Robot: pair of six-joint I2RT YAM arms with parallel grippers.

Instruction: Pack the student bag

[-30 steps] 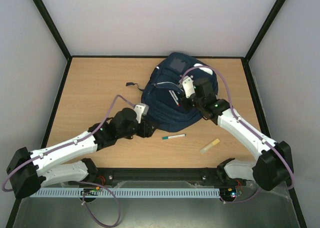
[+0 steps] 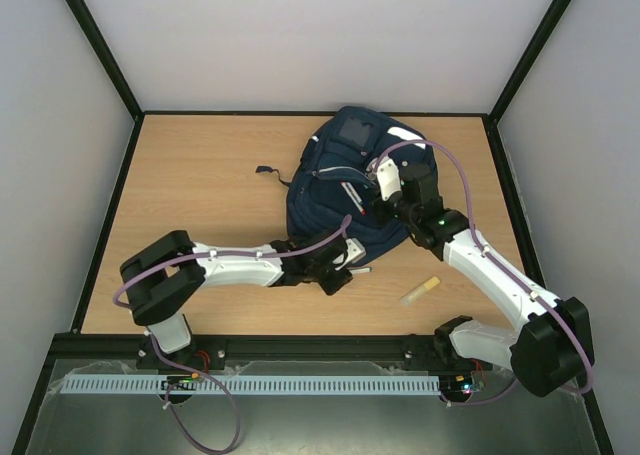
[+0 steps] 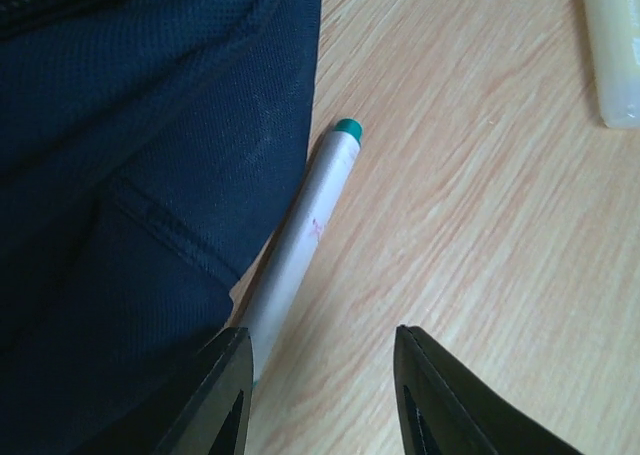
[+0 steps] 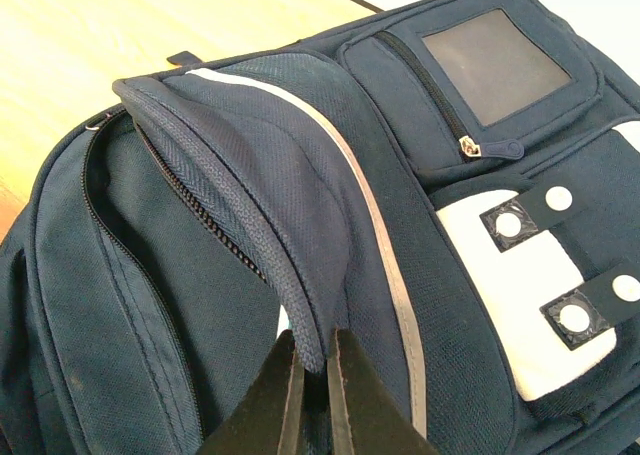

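Note:
The navy backpack (image 2: pixel 335 190) lies with its front pocket unzipped. My right gripper is shut on the edge of that pocket's flap (image 4: pixel 250 185); pale marker-like items show inside in the top view. A white marker with a green end (image 3: pixel 300 235) lies on the table against the bag's lower edge. My left gripper is low over it, fingers apart, one finger beside the marker's near end, nothing clearly held.
A pale yellow cylindrical item (image 2: pixel 420 290) lies on the table right of the marker, near the front edge. The wooden table (image 2: pixel 190 175) is clear on the left.
My left gripper has moved right and down to the marker by the bag's lower edge. My right arm has shifted slightly right, still at the pocket.

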